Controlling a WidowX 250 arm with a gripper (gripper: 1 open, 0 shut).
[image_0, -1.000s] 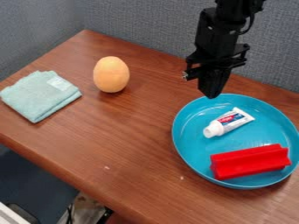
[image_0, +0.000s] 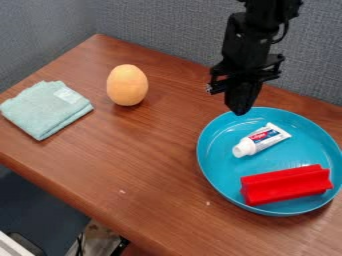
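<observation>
My black gripper (image_0: 241, 96) hangs shut above the back of the table, just over the far rim of a blue round plate (image_0: 211, 165), with nothing visible between its fingers. On the plate lie a white toothpaste tube (image_0: 259, 140), tilted diagonally, and a red block-like object (image_0: 286, 185) toward the front.
An orange egg-shaped object (image_0: 127, 85) stands on the wooden table (image_0: 140, 190) at the back left. A folded pale cloth (image_0: 46, 108) lies near the left edge. The table's middle and front left are clear. A grey padded wall runs behind.
</observation>
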